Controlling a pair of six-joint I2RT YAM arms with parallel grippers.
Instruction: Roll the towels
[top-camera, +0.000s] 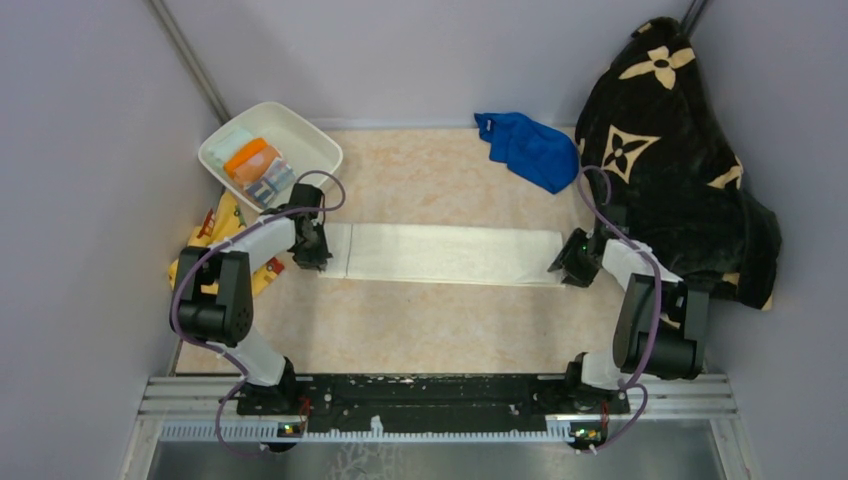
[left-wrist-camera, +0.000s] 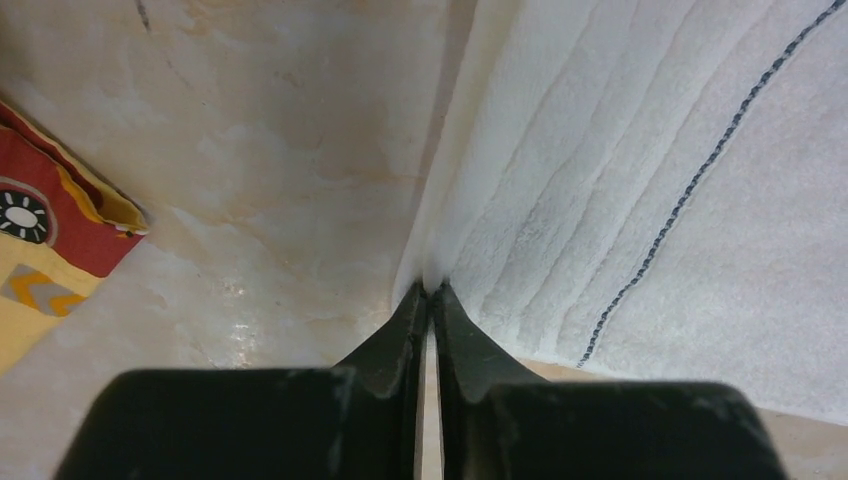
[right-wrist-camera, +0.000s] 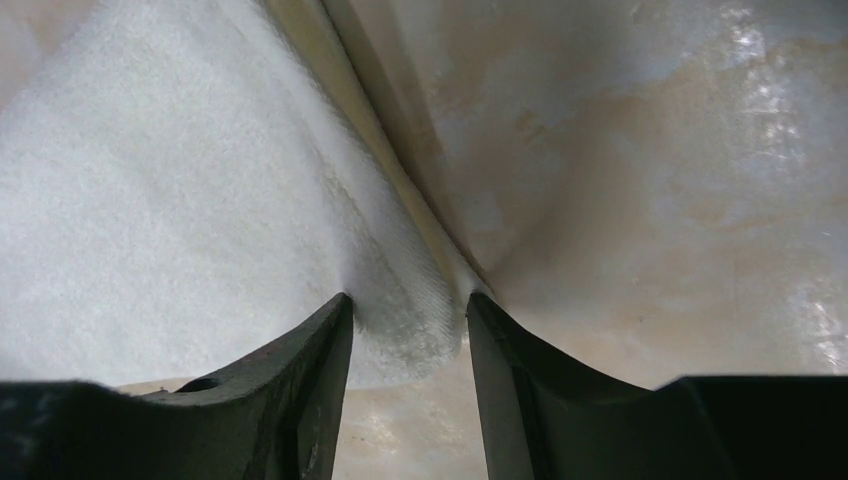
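Observation:
A white towel (top-camera: 450, 253) lies as a long, flat strip across the table, a dark stitched line near its left end. At that end my left gripper points down, its tips nearly together, with the edge of the towel (left-wrist-camera: 570, 180) pinched at them. At the opposite end my right gripper is open. Its fingers stand on either side of the towel's edge (right-wrist-camera: 400, 310), where the cloth bulges slightly upward between them. The underside of the towel is hidden.
A blue cloth (top-camera: 530, 150) lies at the back right. The white bin (top-camera: 318, 148) with packets is at back left, over a yellow cloth (top-camera: 226, 220). A black blanket (top-camera: 670, 190) fills the right side. Table in front of the towel is clear.

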